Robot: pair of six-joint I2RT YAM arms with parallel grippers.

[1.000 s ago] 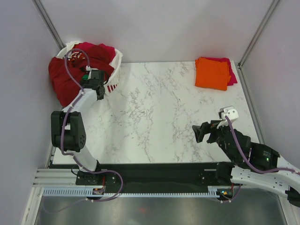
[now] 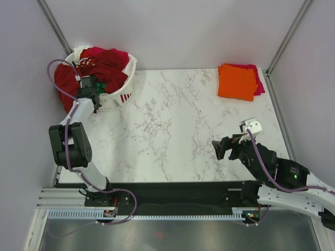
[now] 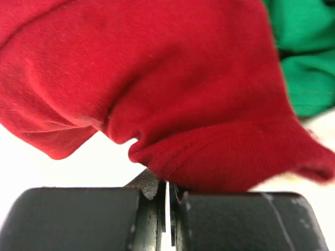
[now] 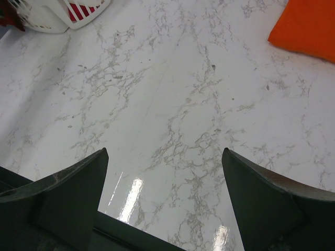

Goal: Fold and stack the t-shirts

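Observation:
A dark red t-shirt (image 2: 102, 68) lies heaped in the white laundry basket (image 2: 123, 96) at the back left, part of it hanging over the left side. At the basket's front is my left gripper (image 2: 96, 106), shut. In the left wrist view, a red shirt's hem (image 3: 220, 157) covers its fingertips; whether cloth is pinched there is hidden. A folded orange t-shirt (image 2: 236, 82) rests on a folded crimson one (image 2: 259, 86) at the back right. Over the front right of the table, my right gripper stands open and empty.
Green cloth (image 3: 309, 78) shows among the shirts in the basket. The white marbled table (image 2: 167, 125) is bare across its middle and front. Walls close in the left, back and right sides.
My left gripper has moved left along the basket's front. My right arm has barely shifted. The orange and crimson stack is unchanged.

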